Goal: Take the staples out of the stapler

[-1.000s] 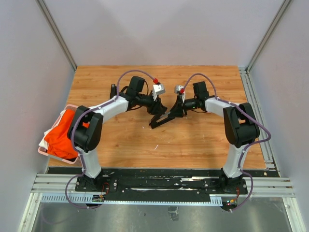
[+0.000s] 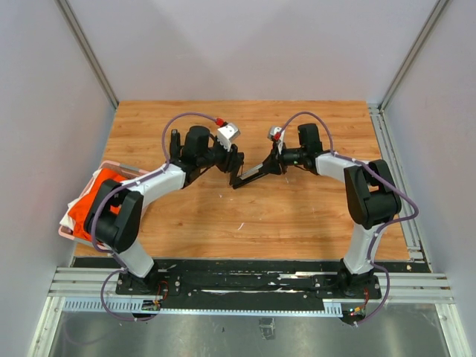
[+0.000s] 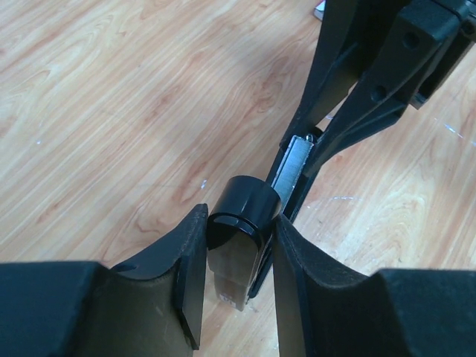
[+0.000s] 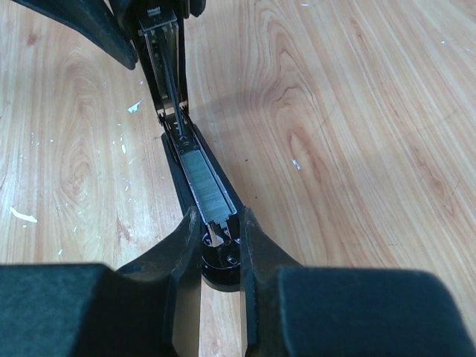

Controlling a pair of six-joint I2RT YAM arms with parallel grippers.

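A black stapler [image 2: 250, 178] is swung open between my two grippers near the middle of the table. My left gripper [image 2: 236, 165] is shut on the rounded black end of its upper arm [image 3: 249, 199]. From the right, my right gripper is shut on the front end of the lower part. Along the magazine between them lies a grey strip, seemingly staples [image 4: 205, 186], uncovered and still seated in its channel. The hinge end of the stapler points toward the left gripper's side. Right fingertips cover part of the magazine's front.
A pink basket [image 2: 67, 233] with orange and white cloth stands at the left edge. A dark upright object [image 2: 175, 140] is behind the left arm. Small pale scraps [image 2: 240, 226] lie on the wood. The front of the table is mostly clear.
My left gripper has moved left with the stapler's upper arm, so the stapler stands wider open and its magazine shows more. My right gripper has shifted only slightly.
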